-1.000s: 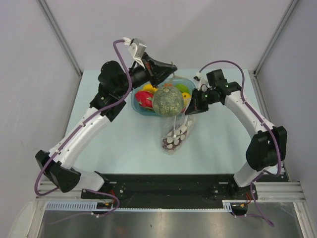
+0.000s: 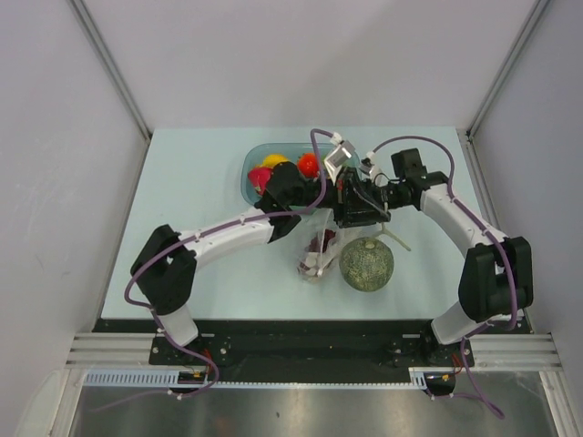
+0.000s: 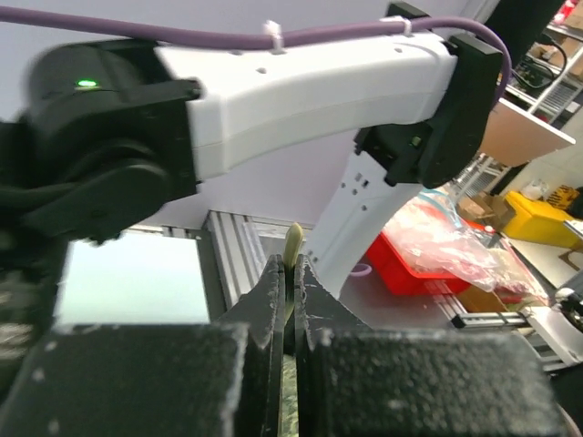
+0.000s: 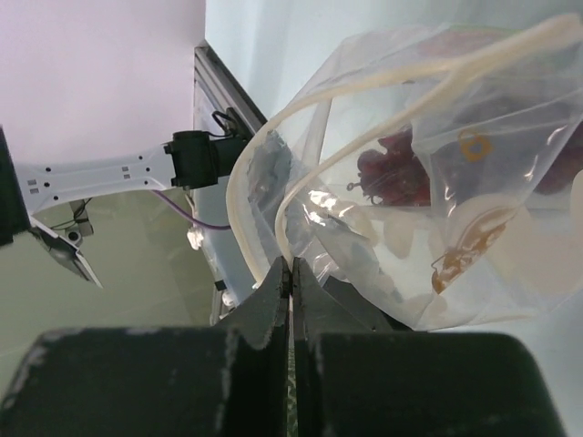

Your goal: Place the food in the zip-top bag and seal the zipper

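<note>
In the top view a speckled green melon (image 2: 366, 265) hangs below my left gripper (image 2: 351, 214), at the right of the bag. In the left wrist view that gripper is shut on a pale stem-like strip (image 3: 292, 244). The clear zip top bag (image 2: 314, 255), printed with dark red fruit, stands open on the table, partly hidden by the arms. In the right wrist view my right gripper is shut on the cream zip edge of the bag (image 4: 250, 228).
A teal bin (image 2: 255, 150) with colourful food stands behind the arms at the back. The white table (image 2: 182, 200) is clear at the left and front right. Both arms crowd together over the middle.
My left gripper has moved right and down with the melon, from over the bin to beside the bag. The right gripper has shifted slightly toward the front.
</note>
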